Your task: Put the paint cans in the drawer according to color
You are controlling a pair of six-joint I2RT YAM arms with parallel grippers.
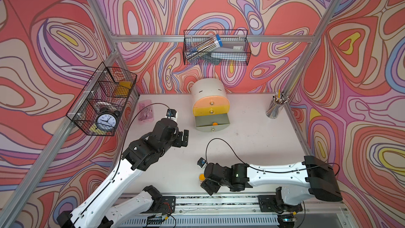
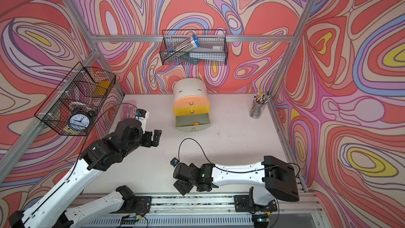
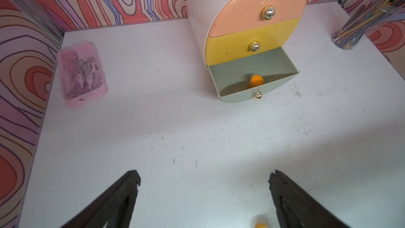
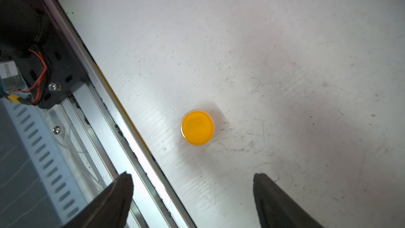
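The rounded cabinet (image 3: 198, 21) has an orange top drawer (image 3: 249, 16) and a yellow middle drawer (image 3: 232, 47), both closed. Its grey-green bottom drawer (image 3: 230, 73) is pulled out, with an orange-topped can (image 3: 256, 80) inside. A second can, yellow-topped (image 4: 197, 127), stands alone on the table near the front edge. My right gripper is above it with fingers apart, the can lying ahead of and between its fingertips, untouched. My left gripper hangs over the table left of the cabinet, open and empty.
A pink box (image 3: 81, 73) lies at the back left and a cup of pencils at the back right. Wire baskets (image 1: 103, 101) hang on the left and back walls. The table's middle is clear.
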